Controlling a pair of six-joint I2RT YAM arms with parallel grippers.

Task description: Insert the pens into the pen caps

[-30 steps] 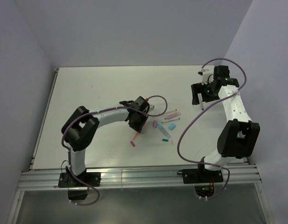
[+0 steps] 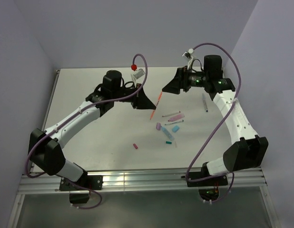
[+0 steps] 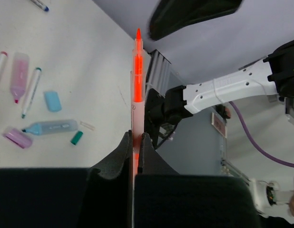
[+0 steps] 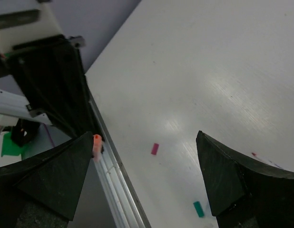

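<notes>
My left gripper is shut on a slim orange-and-white pen [image 3: 138, 111], gripped near its middle. The pen stands up from the fingers, with its pointed orange end uppermost. Above the table, the same pen [image 2: 159, 98] slants up toward my right gripper [image 2: 165, 90]. That gripper is open and apart from the left one. In the right wrist view, the orange pen end [image 4: 97, 141] appears close by the left-hand finger. Loose on the table are a purple cap [image 3: 17, 137], a blue cap [image 3: 53, 101], a green cap [image 3: 76, 137] and a dark pink cap [image 2: 135, 146].
A pink highlighter [image 2: 177, 117], a blue highlighter [image 2: 167, 133] and two thin white pens lie mid-table. Another pen [image 2: 205, 102] rests at the right, beneath the right arm. The table's left half is mostly bare.
My left gripper has carried the orange pen up and away from the spot beside the dark pink cap. My right gripper has moved left toward it, still open.
</notes>
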